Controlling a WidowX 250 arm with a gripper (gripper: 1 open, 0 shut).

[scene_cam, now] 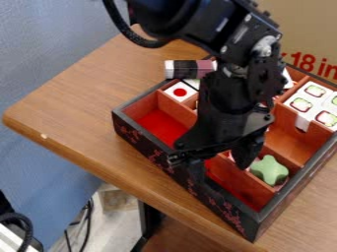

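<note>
The black gripper (211,153) hangs over the middle of a dark box with red compartments (145,118), its fingers low among the dividers. Whether it is open or shut, or holds anything, cannot be made out. A green piece (269,169) lies in a compartment right of the fingers. White tiles with red and green marks (313,103) sit at the box's right, and a tile with a red dot (179,92) at its back left.
A pink and dark object (190,69) lies behind the box. The wooden table (79,103) is clear to the left, and its edge drops to the floor and cables at lower left.
</note>
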